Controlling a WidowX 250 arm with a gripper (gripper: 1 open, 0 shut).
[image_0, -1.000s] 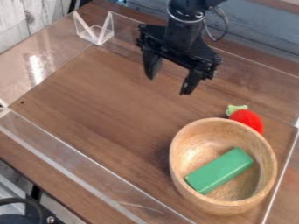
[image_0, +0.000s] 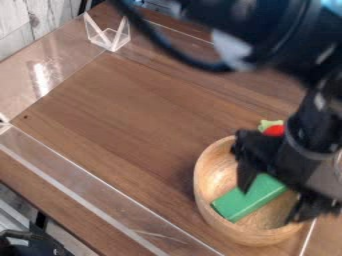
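My dark gripper (image_0: 278, 170) hangs low over a light wooden bowl (image_0: 215, 186) at the lower right, its open fingers spread above and around a green block (image_0: 242, 203) that lies inside. The block and the bowl's right part are partly hidden by the gripper, and the arm is somewhat blurred. Behind the gripper a red toy fruit (image_0: 273, 129) with a green top is mostly covered.
The wooden table (image_0: 114, 120) is clear across its left and middle. Transparent barriers run along its edges, with a clear plastic piece (image_0: 107, 35) at the upper left.
The gripper has swept from the upper middle down and to the right, onto the bowl, now covering much of it and the red fruit.
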